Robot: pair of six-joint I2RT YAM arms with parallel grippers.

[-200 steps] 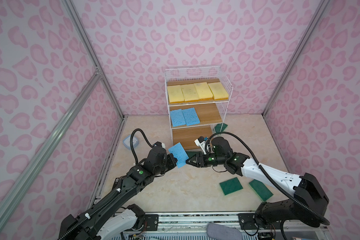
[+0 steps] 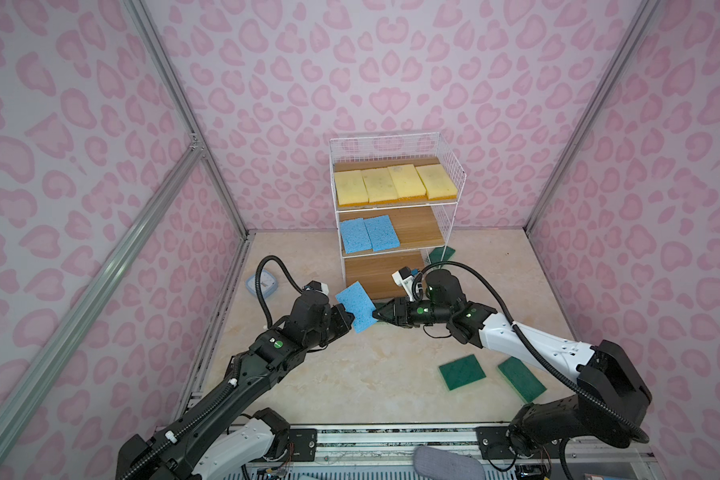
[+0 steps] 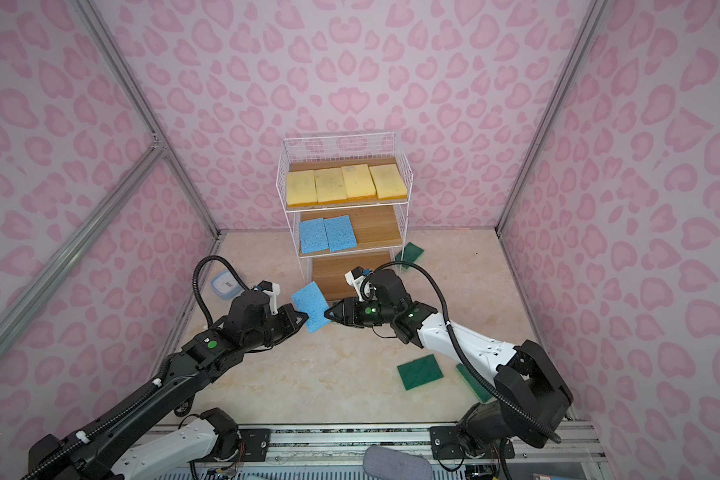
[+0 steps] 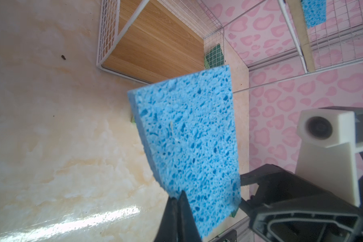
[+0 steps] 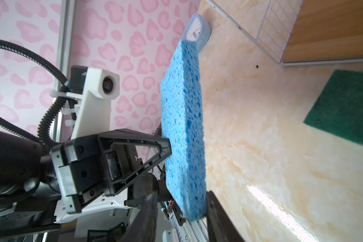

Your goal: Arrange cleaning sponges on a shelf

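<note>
A blue sponge [image 2: 355,305] hangs between my grippers in front of the white wire shelf [image 2: 393,251]. My left gripper [image 2: 342,320] is shut on its lower edge. My right gripper [image 2: 381,312] is at the other edge; in the right wrist view its blurred fingertips lie close to the sponge, and whether they grip cannot be seen. The middle level holds two blue sponges [image 3: 341,233] on the left, with bare board to their right; several yellow sponges [image 3: 329,185] fill the top level. The bottom board [image 4: 157,40] looks empty.
Green sponges [image 2: 461,372] lie on the floor at the front right, beside the shelf and in front of it. A pale blue clock [image 5: 199,28] stands left of the shelf. The left front floor is largely clear.
Over the last second the held sponge has risen slightly, and my right arm has shifted a little with its gripper near the sponge's edge.
</note>
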